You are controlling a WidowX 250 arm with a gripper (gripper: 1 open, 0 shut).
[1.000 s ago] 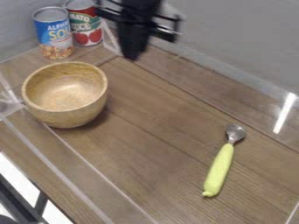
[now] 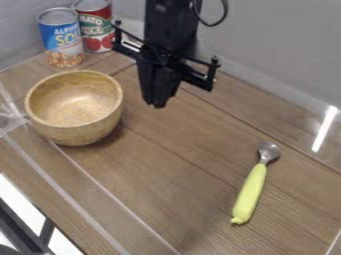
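My black gripper (image 2: 163, 82) hangs at the top centre of the camera view, above the wooden table and just to the upper right of a wooden bowl (image 2: 74, 110). I cannot tell how far open its fingers are, and I see nothing held. A yellow-handled utensil (image 2: 250, 187) with a small metal head lies on the right part of the table.
Two cans, a blue alphabet soup can (image 2: 63, 40) and a red tomato sauce can (image 2: 95, 28), stand at the back left by the wall. The table (image 2: 173, 189) is clear in the middle. A wall runs along the back right.
My gripper has come down and a little to the right from the top edge, and now shows more sharply. The bowl, cans and utensil have not moved.
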